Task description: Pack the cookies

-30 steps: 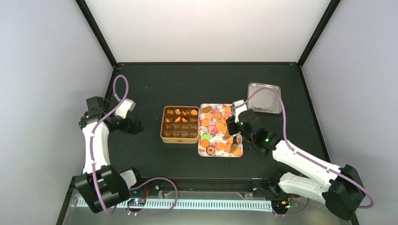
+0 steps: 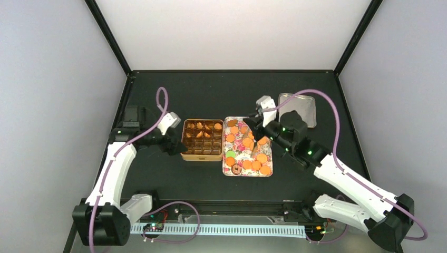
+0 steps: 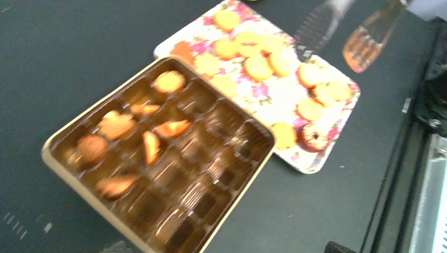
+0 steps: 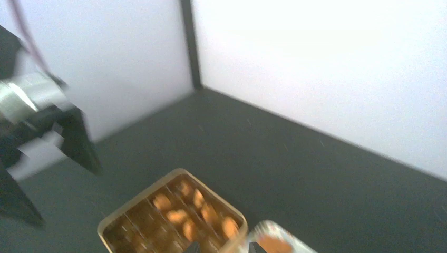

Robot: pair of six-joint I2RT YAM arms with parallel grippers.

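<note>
The gold box [image 2: 202, 157] with brown compartments holds several cookies and orange pieces in its far part; its nearer compartments look empty. Against its right side lies the floral tray [image 3: 342, 108], with several round orange cookies [image 3: 258, 68], a green one [image 2: 230, 154] and a chocolate ring cookie [image 3: 312, 138]. Just left of the box, my left gripper [image 2: 177, 149] stands open and empty. Above the tray, my right gripper [image 2: 254, 129] is shut on metal tongs [image 3: 322, 25]. Orange shows on one tong end; whether it is a cookie or a reflection, I cannot tell.
A clear lid-like tray [image 2: 298, 110] lies at the back right, near the right arm. Dark table [image 2: 174, 95] is free behind and in front of the box. Walls close the left, right and back.
My left gripper has moved right and come close to the box. The right gripper has shifted slightly left and to the back, and the tongs have moved with it. The box stayed put.
</note>
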